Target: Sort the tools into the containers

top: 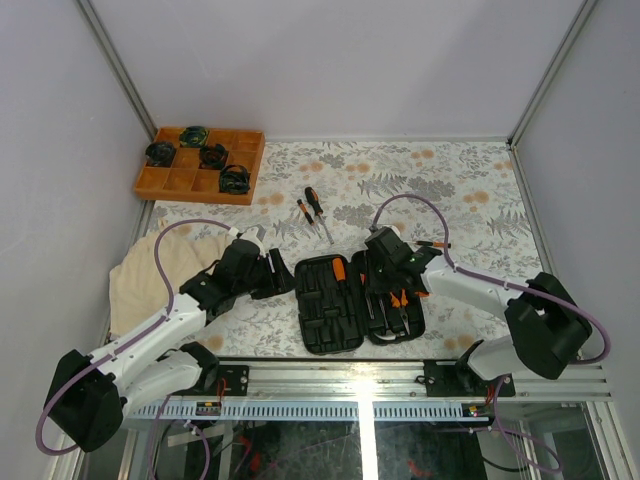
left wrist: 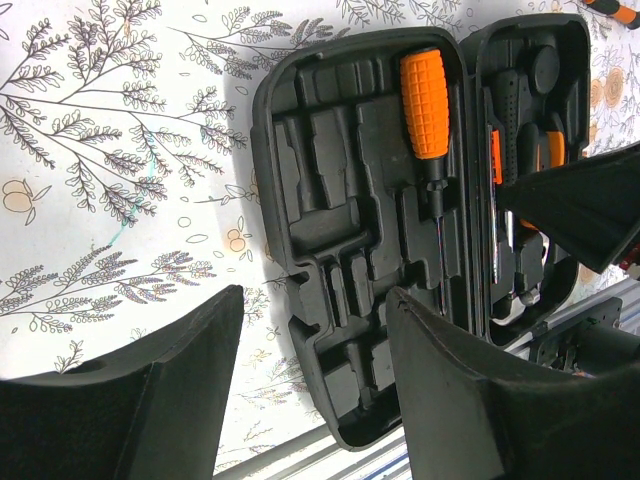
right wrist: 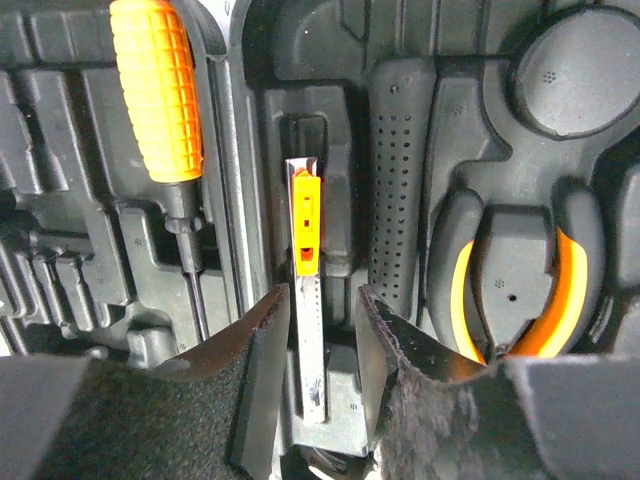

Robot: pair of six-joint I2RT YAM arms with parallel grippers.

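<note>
The black tool case [top: 313,318] lies spread open on the table in two halves. In its left half sits a screwdriver with an orange handle [left wrist: 425,105]. The right half holds a thin cutter with a yellow-orange slider [right wrist: 306,225] and pliers [right wrist: 565,290], each in a recess. Over the cutter hovers my right gripper, open, its fingers to either side of the cutter's lower part without gripping it. My left gripper is open above the case's left edge, nothing between its fingers. Two orange-and-black screwdrivers, one large [top: 314,200] and one small [top: 305,211], lie loose behind the case.
An orange compartment box [top: 172,197] with several dark coiled cables stands at the back left. A beige cloth [top: 150,280] lies left of my left arm. Another orange-handled tool [top: 434,244] rests behind the right arm. The back right of the table is mostly clear.
</note>
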